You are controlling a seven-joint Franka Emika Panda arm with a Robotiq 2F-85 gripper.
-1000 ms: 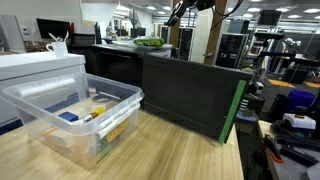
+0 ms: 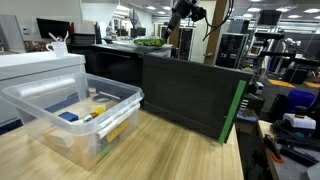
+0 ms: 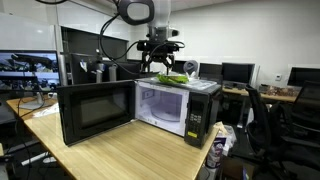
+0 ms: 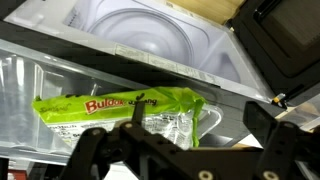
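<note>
A bright green and white bag (image 4: 120, 112) with printed lettering lies on top of the microwave (image 3: 178, 108). The same green bag (image 2: 150, 42) shows small in exterior view 1. My gripper (image 3: 160, 53) is above the microwave's top, just over the bag. In the wrist view the dark fingers (image 4: 268, 130) stand apart at the bottom, open, with the bag's right part showing between and beyond them. Nothing is held. The microwave's door (image 2: 190, 95) hangs wide open, and its glass turntable (image 4: 140, 38) shows inside the empty-looking cavity.
On the wooden table (image 2: 160, 155) stands a clear plastic bin (image 2: 75, 118) with several small items inside. The open door juts out across the table's right side in exterior view 1. Bare tabletop lies in front of the microwave. An office chair (image 3: 280, 130) stands beyond the table.
The arm has shifted slightly around the spot above the microwave, its upper link moving left in exterior view 1. Bag, bin and door look unmoved.
</note>
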